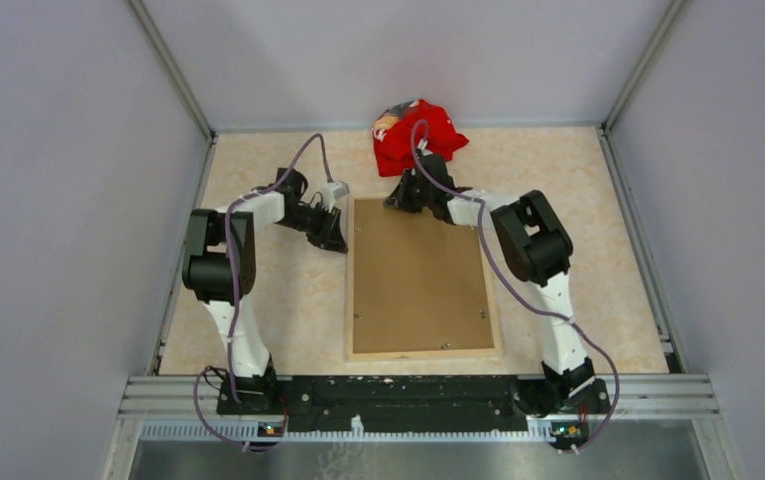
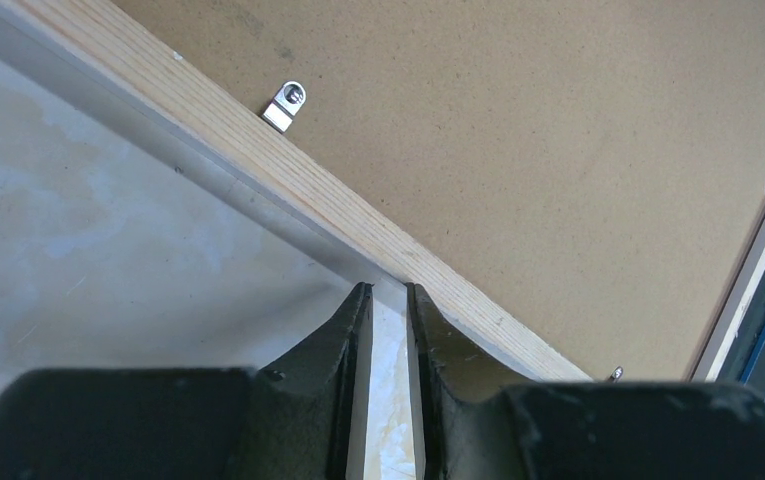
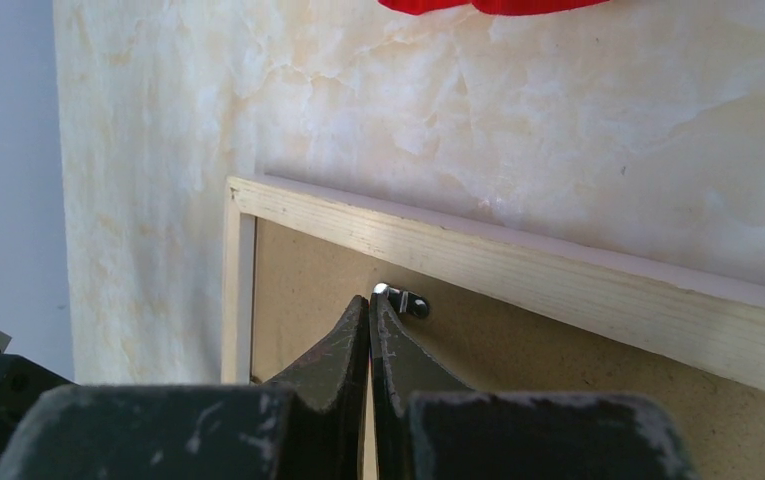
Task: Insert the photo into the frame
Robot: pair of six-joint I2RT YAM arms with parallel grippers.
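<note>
The wooden frame (image 1: 350, 290) lies on the table with its brown backing board (image 1: 423, 280) facing up. No photo shows. At the frame's left rail (image 2: 318, 190) is my left gripper, its fingers a small gap apart with only table seen between them. Its tips are against or very close to the rail's outer side; contact cannot be told. My right gripper is shut inside the far rail (image 3: 498, 265), nothing visible between its fingers. Its tips are at a small metal clip (image 3: 413, 303), partly covering it.
Other metal clips (image 2: 285, 104) sit along the frame's inner edges. A crumpled red cloth (image 1: 418, 135) lies behind the frame. Bare table (image 1: 578, 250) stretches to the right.
</note>
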